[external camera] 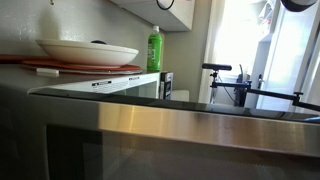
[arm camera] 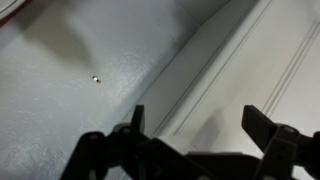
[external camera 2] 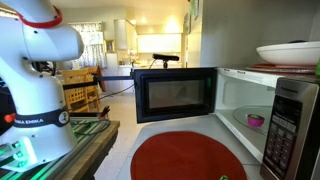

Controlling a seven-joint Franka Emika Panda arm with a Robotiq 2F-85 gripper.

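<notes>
In the wrist view my gripper stands open, its two dark fingers wide apart with nothing between them. Beyond them are a grey surface [arm camera: 60, 90] and a pale grooved panel [arm camera: 280, 60]. The microwave door [external camera 2: 173, 92] hangs open in exterior view 2. Inside the lit microwave cavity [external camera 2: 236, 97] sits a small pink and green item [external camera 2: 255, 121]. On the counter in front lies a round red mat [external camera 2: 188, 158]. The white arm [external camera 2: 38, 85] shows at the left there, but its gripper is out of both exterior views.
A white bowl [external camera 2: 288, 54] rests on top of the microwave. Behind it stands a green bottle [external camera: 154, 48]. The open door, with its metal edge [external camera: 190, 122], juts across the space. Grey counter [external camera 2: 150, 130] shows bare around the mat.
</notes>
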